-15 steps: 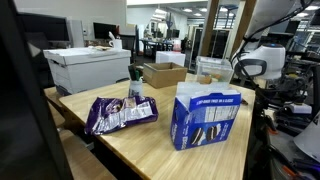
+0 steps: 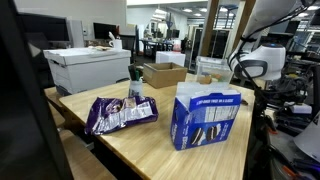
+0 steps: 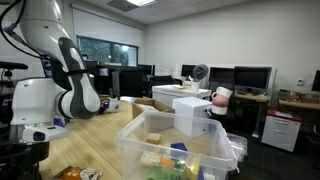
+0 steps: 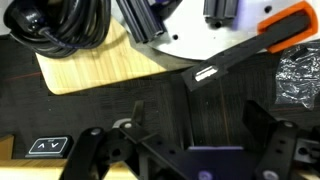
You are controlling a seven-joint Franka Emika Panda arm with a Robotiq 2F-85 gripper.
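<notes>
My gripper is open in the wrist view, its dark fingers wide apart with nothing between them. Below it shows a dark surface beside the edge of the wooden table. An orange-and-black tool (image 4: pixel 240 55) and a coiled black cable (image 4: pixel 70 28) lie ahead of the fingers, apart from them. In exterior view 1 the white arm (image 2: pixel 262 62) reaches down at the table's right side. A blue-and-white box (image 2: pixel 205 120) and a purple snack bag (image 2: pixel 122 114) rest on the tabletop, well away from the arm.
A clear plastic bin (image 3: pixel 145 132) with mixed small objects stands in front in exterior view 2. Farther back on the table are a white cup (image 2: pixel 135 82) and a cardboard box (image 2: pixel 164 75). Crinkled clear plastic (image 4: pixel 297 76) lies at the wrist view's right. Bare wood (image 2: pixel 85 99) shows left of the snack bag.
</notes>
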